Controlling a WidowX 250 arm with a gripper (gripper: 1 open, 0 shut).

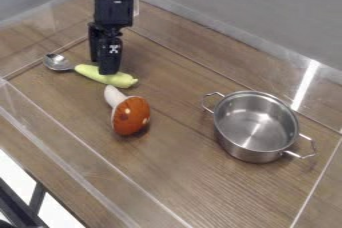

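My black gripper (104,57) hangs at the upper left of the camera view, fingers pointing down just above a pale yellow-green elongated vegetable (107,76), which lies slanted on the wooden table. A metal spoon (58,62) lies at that vegetable's left end. The gripper stands open; whether its tips touch the vegetable is hard to tell.
Below lies a toy mushroom with a white stem (115,96) and an orange-brown cap (131,117). A steel pot (254,126) with two handles sits at the right. The middle and back of the wooden table (201,52) are clear, bordered by pale walls.
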